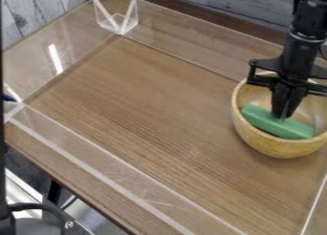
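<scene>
At the right of the camera view a wooden bowl point(255, 143) holds a green elongated object point(278, 126) lying across its bottom. My black gripper point(289, 89) reaches down from the upper right into the top of the bowl, just over the green object. It looks shut, with nothing clearly visible between its fingers; whether the fingertips touch the green object I cannot tell.
The wooden tray floor point(128, 115) is clear in the middle and left. Clear plastic walls edge it, with a white angular piece point(118, 19) at the top left. Dark cables lie outside at the lower left.
</scene>
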